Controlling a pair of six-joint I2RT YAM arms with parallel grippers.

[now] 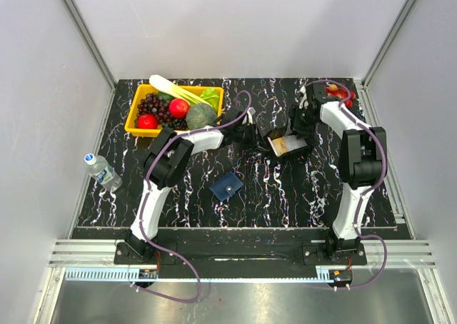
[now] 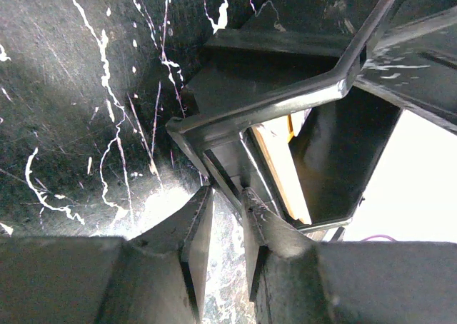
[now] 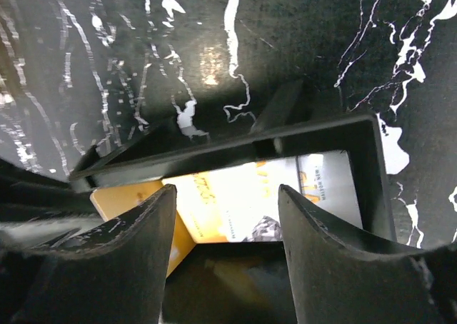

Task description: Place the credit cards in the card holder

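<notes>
The black card holder (image 1: pixel 300 150) lies right of the table's middle with light and yellow cards (image 1: pixel 284 145) inside. In the left wrist view, my left gripper is shut on the rim of the holder (image 2: pixel 264 103), beside the cards' edge (image 2: pixel 282 167). My right gripper (image 1: pixel 301 124) is over the holder; in the right wrist view it (image 3: pixel 223 206) stands open above the cards (image 3: pixel 228 199), with an orange-tan card (image 3: pixel 121 199) at the left inside.
A blue card case (image 1: pixel 226 185) lies front centre. A yellow basket of produce (image 1: pixel 131 120) is back left, a water bottle (image 1: pixel 103 173) far left, red fruit (image 1: pixel 339 93) back right. The front of the table is mostly clear.
</notes>
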